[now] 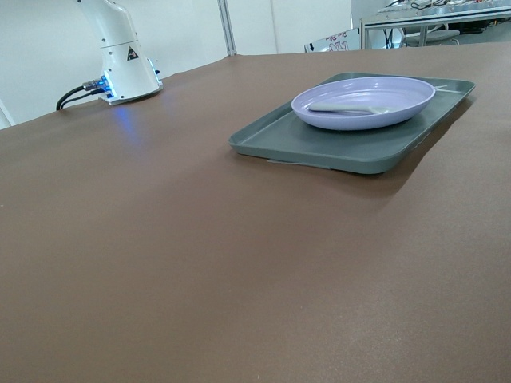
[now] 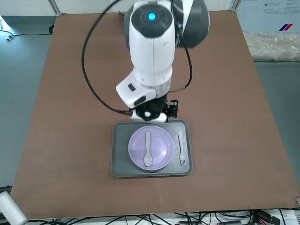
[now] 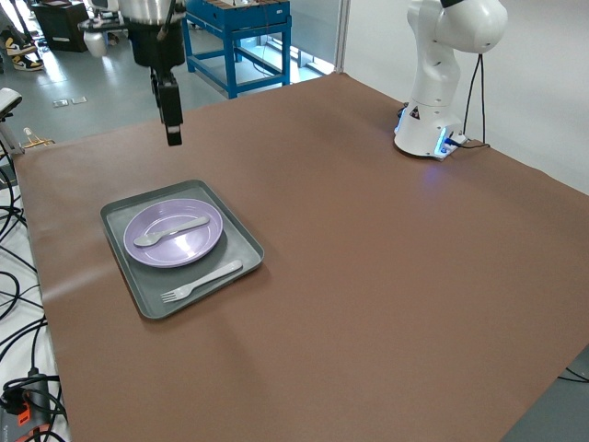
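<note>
A grey tray holds a lilac plate with a pale spoon on it; a pale fork lies beside the plate on the tray. The top view shows the plate and tray from low down. In the right view my black gripper points down, high above and just beyond the tray. In the left view it is mostly hidden under the white housing, over the tray's back edge. Whether it is open or shut is unclear.
The brown tabletop is clear around the tray. A white robot base stands at the table's edge in the right view. Cables run along one side, off the tabletop.
</note>
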